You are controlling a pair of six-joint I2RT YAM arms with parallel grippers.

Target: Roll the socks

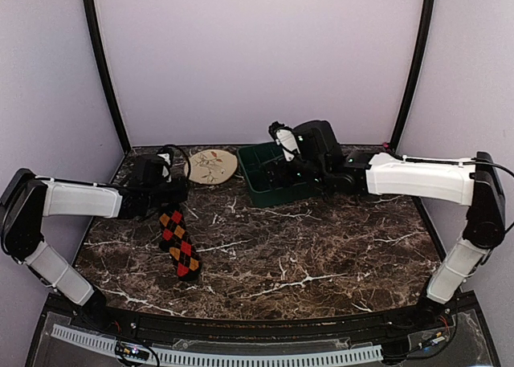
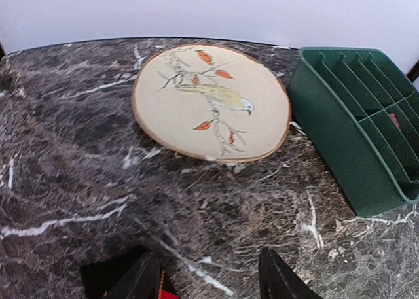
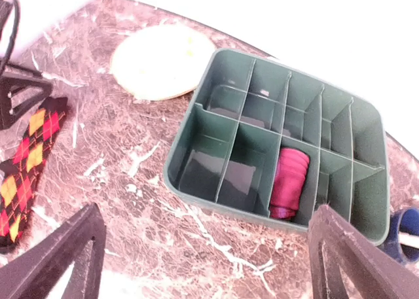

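Observation:
A flat black sock with red and orange diamonds (image 1: pixel 180 242) lies lengthwise on the left of the table. Its top end shows at the bottom of the left wrist view, beside my left gripper, which is open and empty above the table. A rolled pink sock (image 3: pixel 289 181) sits in a near-row compartment of the green divided box (image 3: pixel 226 211). My right gripper stands wide open with nothing between its fingers, raised in front of the box. In the top view the right arm hides part of the box and the pink sock.
A round wooden board with a bird picture (image 2: pixel 209 103) lies at the back, left of the box. A blue cup (image 3: pixel 404 237) stands at the box's right side. The middle and front right of the marble table (image 1: pixel 321 258) are clear.

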